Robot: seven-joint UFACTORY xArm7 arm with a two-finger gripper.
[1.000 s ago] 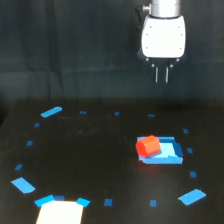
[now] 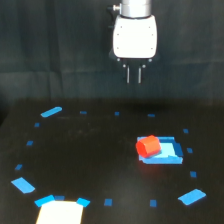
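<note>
An orange-red block point(image 2: 148, 147) sits at the left side of a small blue-rimmed tray point(image 2: 176, 158), turned at an angle and overlapping the tray's left edge in this view. Whether it rests flat on the tray's floor or on the rim, I cannot tell. High above the table, up and slightly left of the tray, hangs my gripper point(image 2: 133, 75). Its two thin fingers point down, apart, with a gap and nothing between them.
A bright pale object point(image 2: 60, 212) is cut off by the bottom edge at left. Blue tape strips point(image 2: 23, 185) and small blue squares lie around the dark table point(image 2: 95, 155). Its middle is clear, and a dark curtain point(image 2: 50, 60) hangs behind.
My gripper has shifted left at about the same height, its fingers still apart. The block and the tray have not moved.
</note>
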